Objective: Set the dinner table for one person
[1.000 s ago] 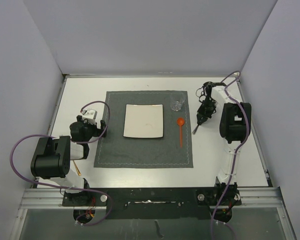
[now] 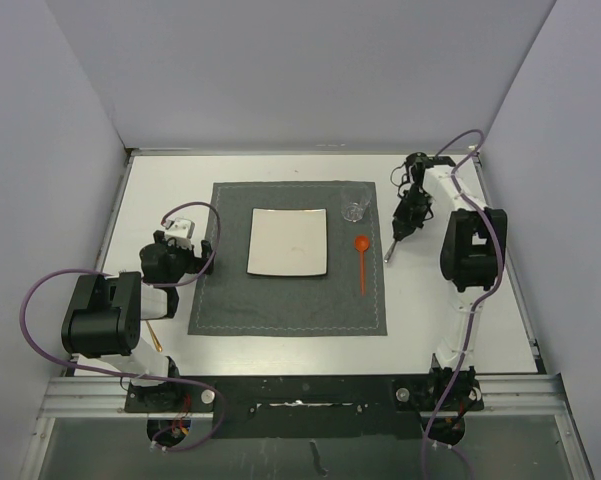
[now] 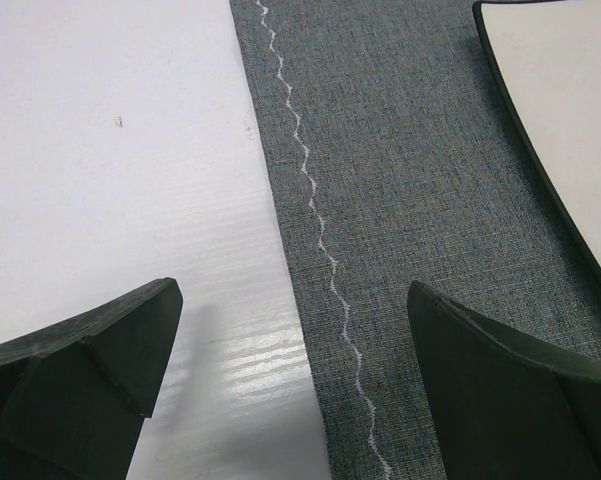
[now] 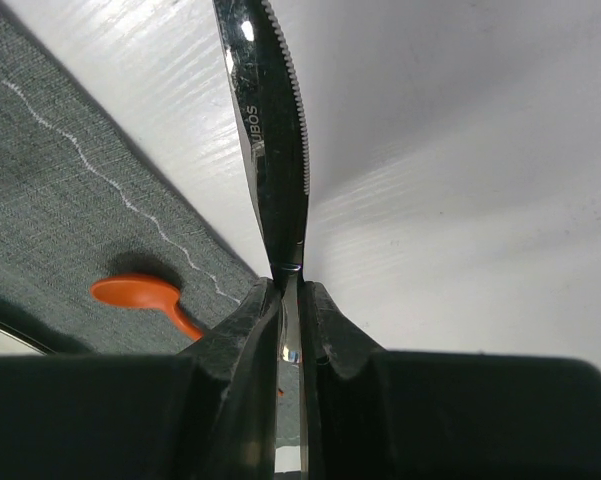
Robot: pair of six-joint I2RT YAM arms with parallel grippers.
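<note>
My right gripper (image 2: 405, 225) is closed on a steel knife (image 4: 275, 150), held over the white table just right of the grey mat (image 2: 290, 310); the blade shows clearly in the right wrist view. On the mat lie a square white plate (image 2: 287, 242), an orange spoon (image 2: 362, 258) right of it, and a clear glass (image 2: 355, 203) at the back right. My left gripper stands open above the mat's left edge, nothing between its fingers, with the plate's edge at the right of the left wrist view.
Thin yellowish sticks (image 2: 154, 335) lie on the table by the left arm, partly hidden. The table (image 2: 280, 355) is clear along the front and at the back left. Walls stand at the back and both sides.
My right gripper has shifted slightly with the knife, toward the back and left compared with the earlier top views. The left arm and the things on the mat have not moved.
</note>
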